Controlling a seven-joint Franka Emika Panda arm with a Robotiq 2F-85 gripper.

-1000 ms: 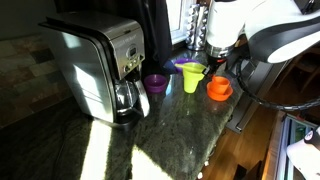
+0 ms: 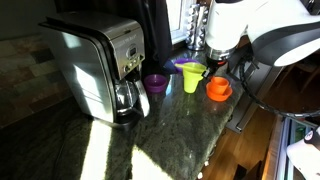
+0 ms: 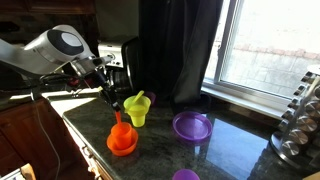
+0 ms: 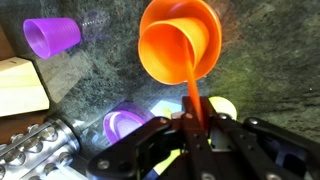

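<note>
My gripper is shut on a thin orange utensil (image 4: 189, 75), whose far end points into the orange cup (image 4: 165, 52). That cup sits in an orange bowl (image 4: 207, 18); both stand near the counter's edge, as exterior view 2 also shows with the cup (image 3: 123, 136) and the upright utensil (image 3: 117, 115) under my gripper (image 3: 112, 104). Whether the utensil's tip touches the cup's bottom cannot be told. A yellow-green cup (image 2: 192, 82) with a yellow utensil (image 2: 187, 67) leaning out of it stands beside the orange pair.
A coffee maker (image 2: 105, 65) and a dark purple bowl (image 2: 156, 83) stand farther along the counter. In exterior view 2, a purple plate (image 3: 192, 126), a purple cup (image 3: 186, 174) and a metal spice rack (image 3: 296, 125) lie to the right. The front counter (image 2: 155, 140) is clear.
The arm has shifted slightly in exterior view 1. The orange cup and bowl, the yellow-green cup and everything else on the counter look unmoved.
</note>
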